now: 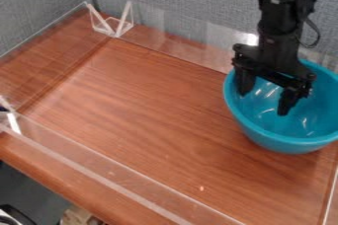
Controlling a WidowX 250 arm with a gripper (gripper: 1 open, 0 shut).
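My black gripper hangs from the top right, reaching down into a large teal bowl on the right side of the wooden table. Its two fingers are spread apart, one near the bowl's left side and the other further right over the interior. I see nothing held between them; the bottom of the bowl is partly hidden behind the gripper.
The wooden table is clear across the left and middle, with clear plastic edging along it. A clear plastic bracket stands at the back left. Grey padded walls surround the back.
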